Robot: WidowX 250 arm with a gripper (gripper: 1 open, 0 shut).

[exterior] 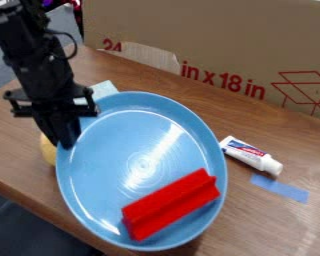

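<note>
My black gripper (67,135) is shut at the left rim of a light blue oval plate (149,155); whether the rim is between its fingers is hard to tell. A red block-like object (168,205) lies on the lower right part of the plate, tilted diagonally. A yellow round object (48,150) is mostly hidden behind the gripper and plate.
A toothpaste tube (250,155) lies right of the plate, by a strip of blue tape (280,188). A pale cloth (103,87) is partly hidden behind the plate. A cardboard box (236,50) stands at the back. The table's left edge drops to a dark area.
</note>
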